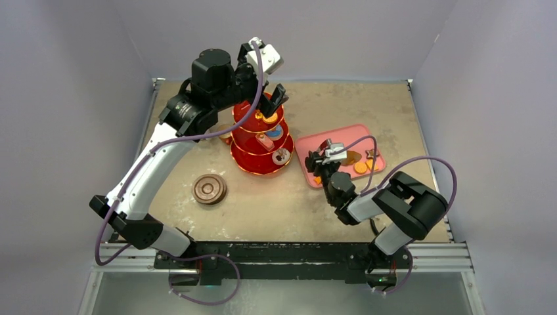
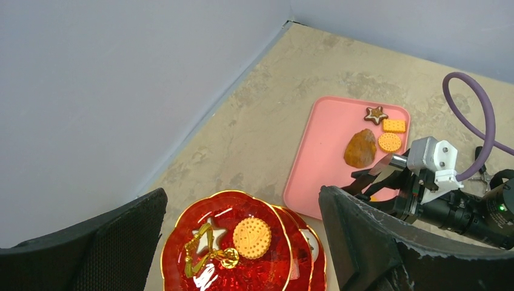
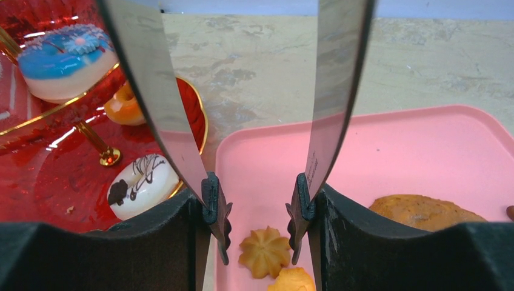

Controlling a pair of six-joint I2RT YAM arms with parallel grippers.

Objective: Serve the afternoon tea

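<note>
Above the left part of the pink tray (image 1: 338,134), my right gripper is shut on a pair of shiny metal tongs (image 3: 330,66). The tongs' dark tips stand apart, with a flower-shaped cookie (image 3: 265,251) in view below and between them; contact cannot be judged. Another orange cookie (image 3: 293,280) is partly cut off beside it. A three-tier red stand (image 1: 253,162) with gold rims holds several sweets, including a white donut (image 3: 143,186) and a blue donut (image 3: 65,59). My left gripper is open and empty over the stand's top tier.
A brown croissant-like piece (image 2: 360,148), a star cookie (image 2: 376,115), a rectangular biscuit (image 2: 394,125) and a round biscuit (image 2: 390,142) lie on the tray's right. A brown round lidded item (image 1: 209,188) sits left of the stand. The table's front middle is clear.
</note>
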